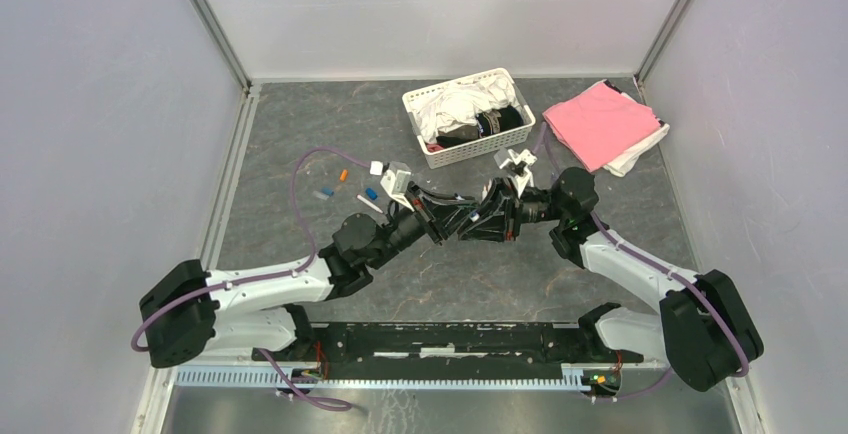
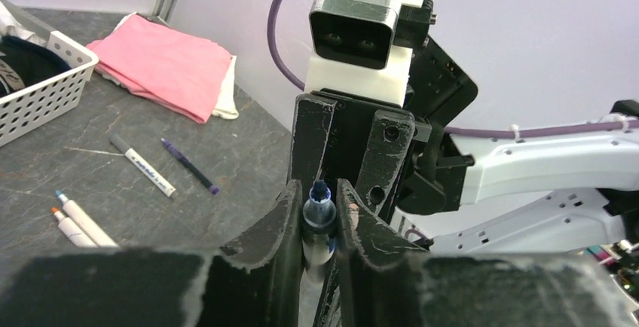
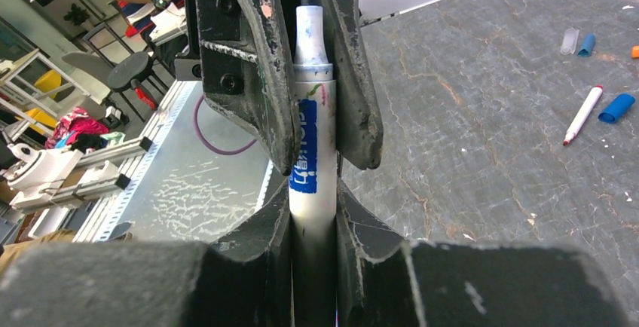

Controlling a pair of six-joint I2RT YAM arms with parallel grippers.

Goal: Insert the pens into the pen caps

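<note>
My two grippers meet over the middle of the table. In the left wrist view, my left gripper has a marker's tip end between its fingers; whether it grips it firmly is hard to tell. In the right wrist view, my right gripper is shut on a white marker pen [image 3: 312,161], upright in that view, its tip end pointing in between the other gripper's fingers. Loose pens lie on the table: a red one [image 3: 583,114], a grey-capped one [image 2: 142,165] and a purple one [image 2: 190,166]. Loose caps [image 3: 616,108] lie nearby.
A white basket [image 1: 440,155] of cloths stands at the back, with folded pink towels [image 1: 600,124] to its right. Walls bound both sides. The table's front and left parts are mostly clear.
</note>
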